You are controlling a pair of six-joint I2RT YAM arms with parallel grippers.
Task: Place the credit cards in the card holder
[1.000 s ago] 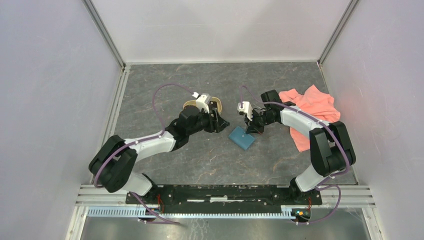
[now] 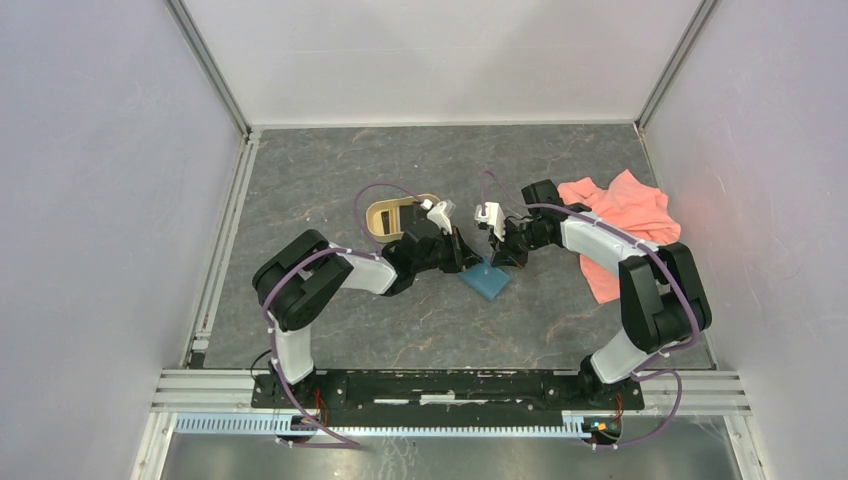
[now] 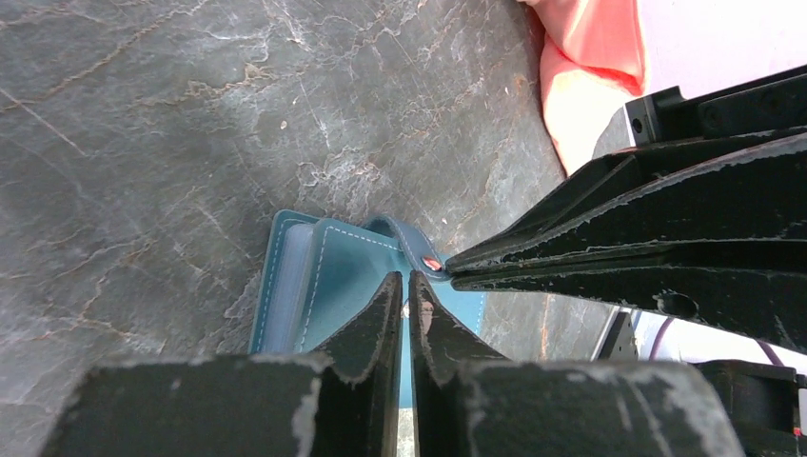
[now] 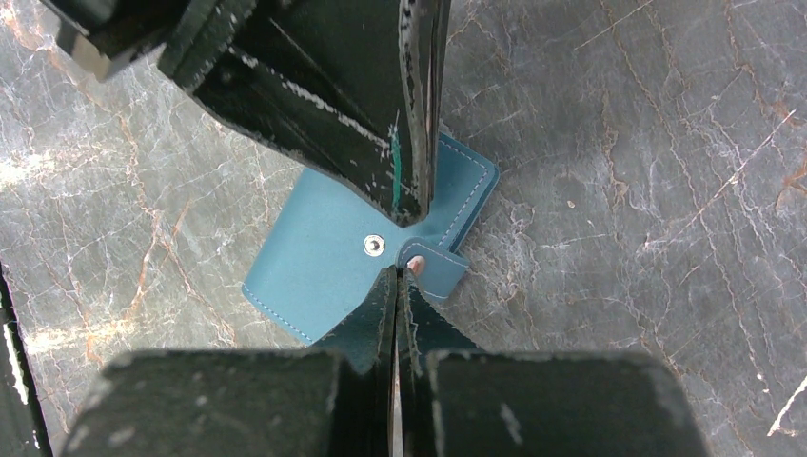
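A blue card holder [image 2: 485, 282] with a stitched edge and a snap lies on the floor between my grippers. In the left wrist view it [image 3: 347, 276] has a raised flap [image 3: 409, 243], whose end my right gripper's narrow tips touch. My left gripper is low over the holder, its fingertips close together. My right gripper is shut at the edge of the flap [image 4: 440, 271]; whether the flap is pinched cannot be told. A tan tray [image 2: 376, 213] with dark card-like items stands behind my left arm.
A crumpled pink cloth [image 2: 625, 205] lies at the right beside my right arm. White walls enclose the grey marble surface; the back and far left of it are clear.
My left gripper has moved right and down, from beside the card holder to over it. The right arm and the holder look unmoved.
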